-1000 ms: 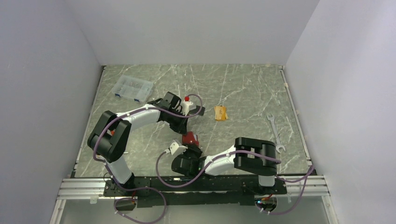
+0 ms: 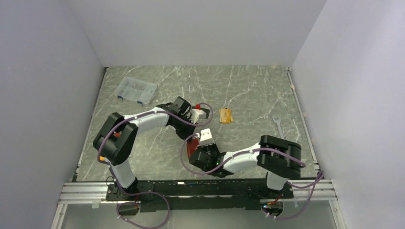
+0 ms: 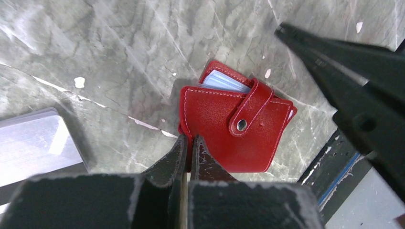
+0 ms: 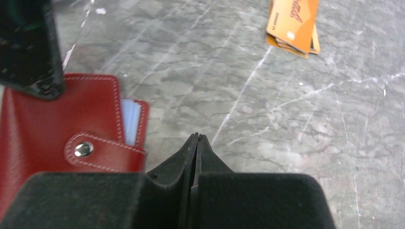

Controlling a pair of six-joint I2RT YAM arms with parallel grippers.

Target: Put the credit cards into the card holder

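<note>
The red leather card holder (image 2: 192,149) (image 3: 229,138) (image 4: 43,124) has its strap snapped and pale sleeves showing at one edge. At that holder's edge, my left gripper is shut; whether thin leather is between its fingertips is unclear. My right gripper is shut with nothing visible between its fingers, beside the holder. Orange credit cards (image 2: 225,115) (image 4: 292,21) lie loosely stacked beyond it on the marble table.
A clear compartment box (image 2: 135,90) stands back left and a wrench (image 2: 279,126) lies on the right. A silvery flat object (image 3: 33,148) shows in the left wrist view. The back of the table (image 2: 253,81) is clear except for the compartment box at the left.
My right arm has moved right and away from the front of the card holder. My left gripper has shifted slightly right and down in the top view.
</note>
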